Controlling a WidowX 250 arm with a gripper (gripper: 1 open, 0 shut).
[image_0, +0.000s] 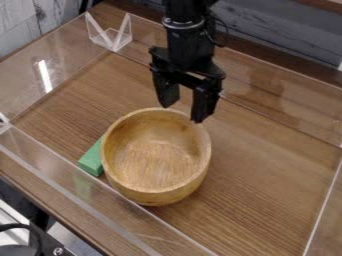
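Note:
The black robot gripper (186, 98) hangs from the top centre, just above the back rim of a large tan oval bowl (156, 176). Its two black fingers are spread apart, with nothing visible between them. The bowl is empty. A green block (91, 157) lies against the bowl's left side, partly hidden by it.
A clear plastic corner piece stands at the back left. The wooden table (267, 180) is clear to the right and left, bordered by low walls. A black cable (20, 228) shows at the bottom left corner.

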